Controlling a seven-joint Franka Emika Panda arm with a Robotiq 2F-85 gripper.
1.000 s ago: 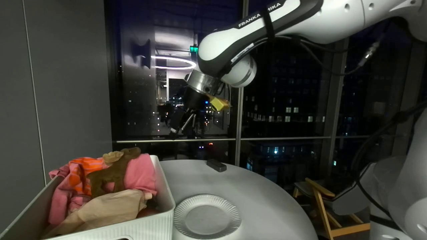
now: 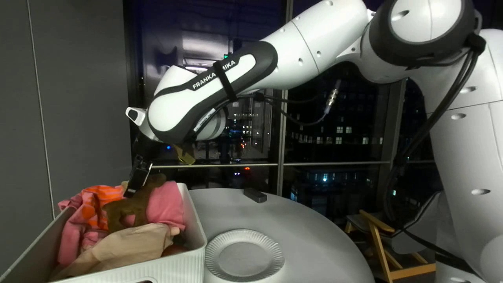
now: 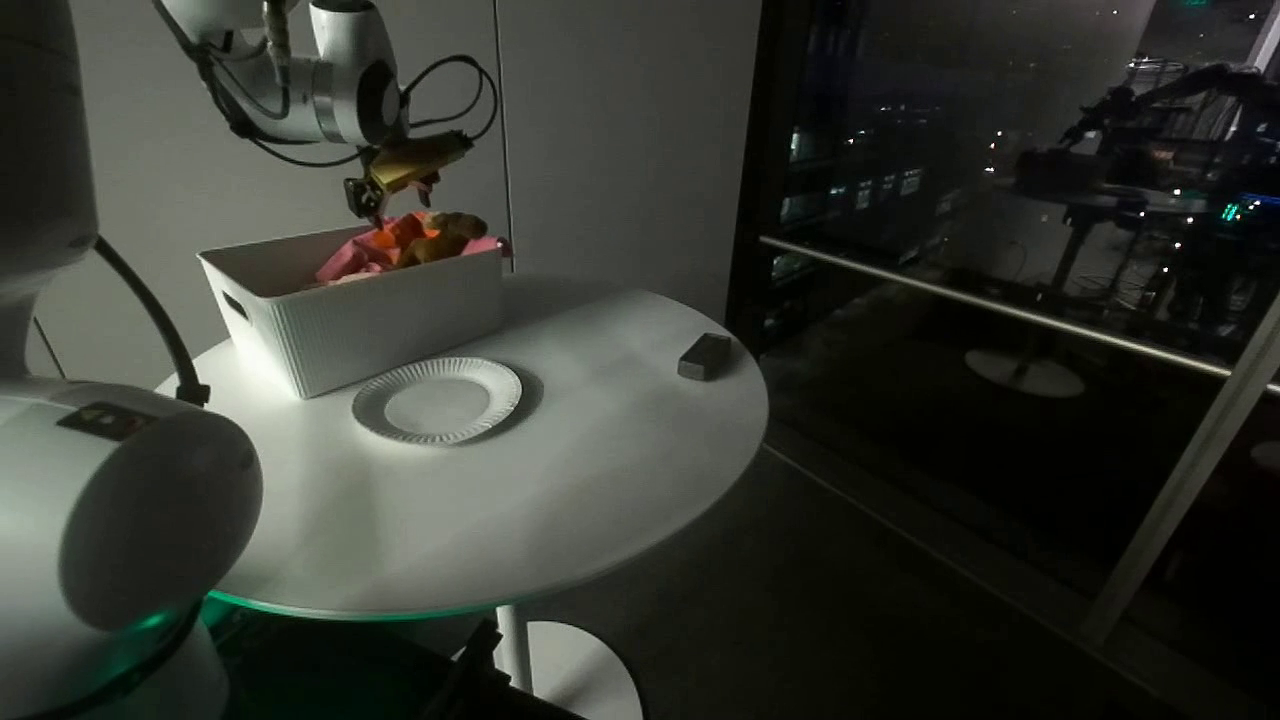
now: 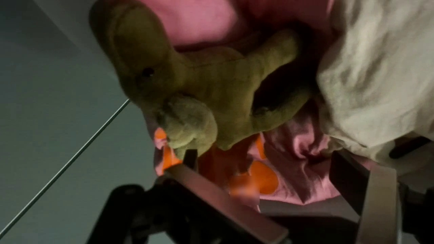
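A brown plush moose (image 2: 127, 209) lies on top of cloths in the white bin (image 2: 193, 221); its head and a paler antler (image 4: 191, 120) show close in the wrist view. My gripper is open, fingers spread wide, with no object held between them. In exterior view 1 the gripper (image 2: 138, 188) is down at the moose's upper part, overlapping it; whether they touch I cannot tell. Behind and below the moose are a pink and orange cloth (image 4: 303, 162), a pink cloth (image 2: 166, 206) and a beige cloth (image 2: 127, 247).
A white paper plate (image 2: 244, 255) rests on the round table (image 3: 576, 480) beside the bin. Farther off lies a dark grey block (image 3: 705, 356). Much of the tabletop is bare. The bin's walls rise around the cloths, and a wall stands behind it.
The arm has swung left and lowered, bringing the gripper from above the table's far side to the moose in the bin. The moose, cloths, plate and block look unmoved.
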